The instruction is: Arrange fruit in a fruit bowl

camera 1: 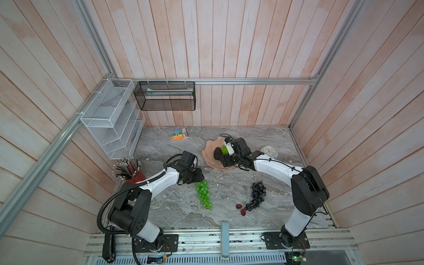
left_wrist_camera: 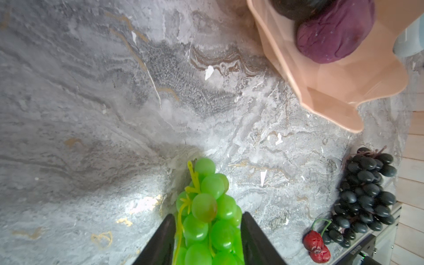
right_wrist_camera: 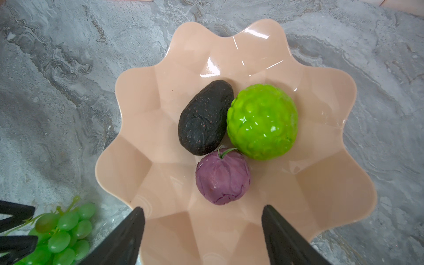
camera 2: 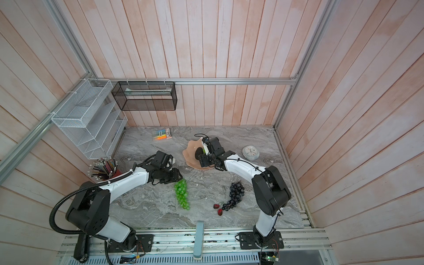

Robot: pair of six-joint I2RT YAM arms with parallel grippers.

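A peach-coloured scalloped bowl (right_wrist_camera: 145, 84) holds a dark avocado-like fruit (right_wrist_camera: 205, 117), a bumpy green fruit (right_wrist_camera: 262, 121) and a purple fruit (right_wrist_camera: 223, 176) with a green leaf. Green grapes (left_wrist_camera: 205, 207) lie on the grey table left of the bowl's front. Around their stem end, my left gripper stands part open, one finger on either side; whether the fingers touch the grapes cannot be told. Over the bowl's near side hangs my right gripper, open and empty. Black grapes (camera 1: 256, 195) and two red cherries (camera 1: 243, 212) lie to the front right.
A round white object (camera 1: 269, 152) sits right of the bowl, partly behind the right arm. A pen holder (camera 1: 137, 176) stands at the left, with white wire shelves (camera 1: 114, 119) behind. Orange markers (camera 1: 179, 134) lie at the back.
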